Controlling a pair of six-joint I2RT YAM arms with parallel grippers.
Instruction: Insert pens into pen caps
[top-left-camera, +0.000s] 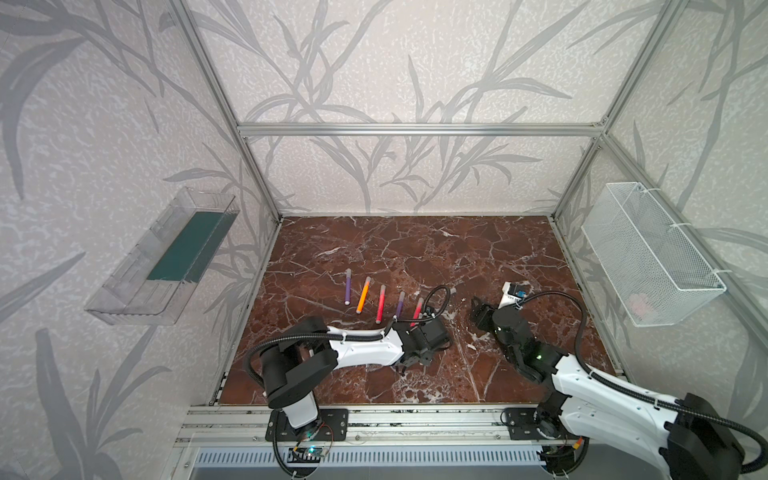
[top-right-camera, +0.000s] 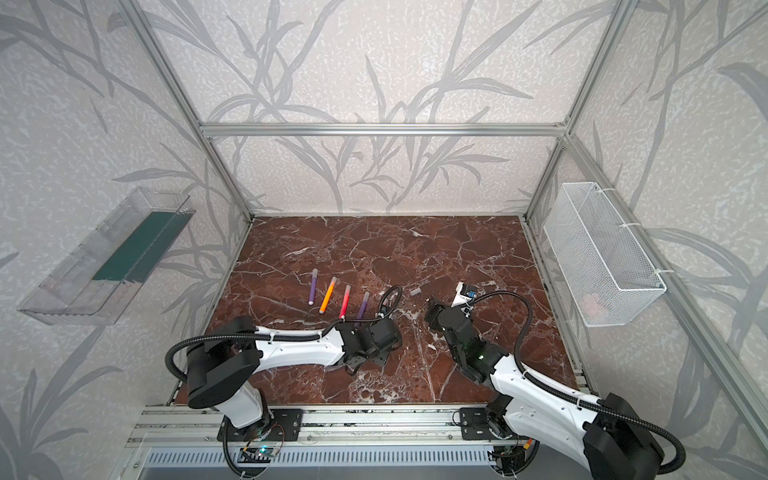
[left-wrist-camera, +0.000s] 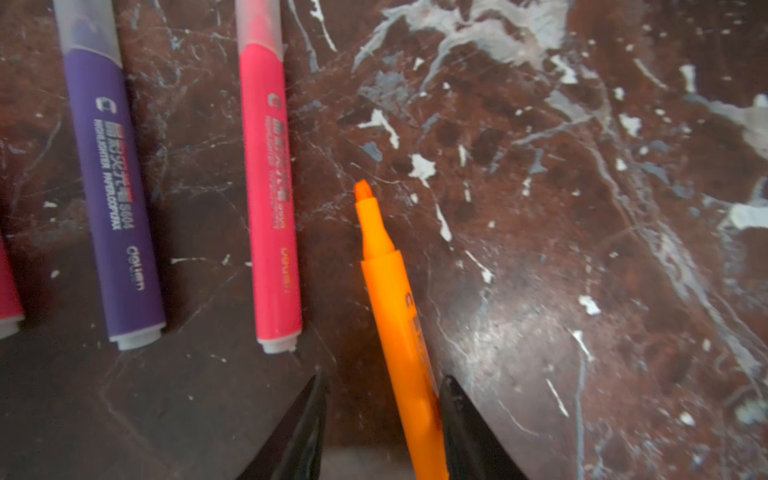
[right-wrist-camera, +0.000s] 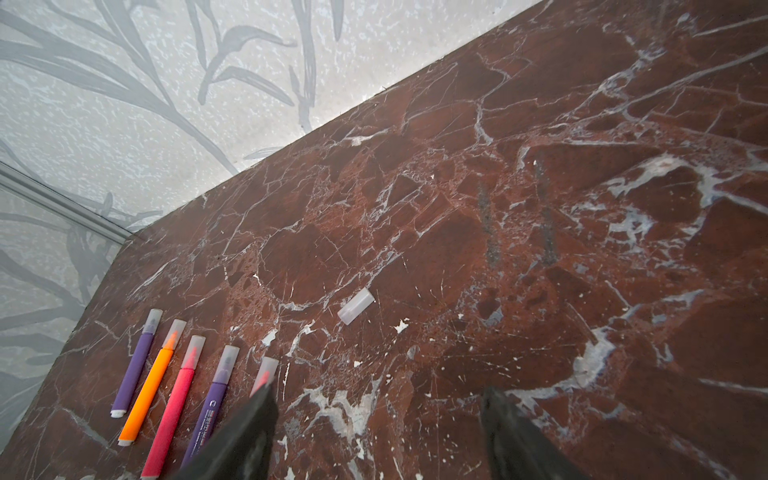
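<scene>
An uncapped orange pen (left-wrist-camera: 388, 312) lies on the table under my left gripper, whose fingers stand either side of its lower barrel, part open; whether they touch it I cannot tell. A loose clear cap (right-wrist-camera: 356, 306) lies alone mid-table. Capped pens lie in a row: purple (right-wrist-camera: 134, 368), orange (right-wrist-camera: 148, 388), pink (right-wrist-camera: 172, 416), purple (left-wrist-camera: 112, 192) and pink (left-wrist-camera: 268, 192). My right gripper stands open over the table's right side, with nothing between its fingers.
The marble table (top-left-camera: 400, 248) is clear at the back. A clear bin (top-left-camera: 112, 308) hangs on the left wall and a white mesh basket (top-left-camera: 648, 264) on the right wall.
</scene>
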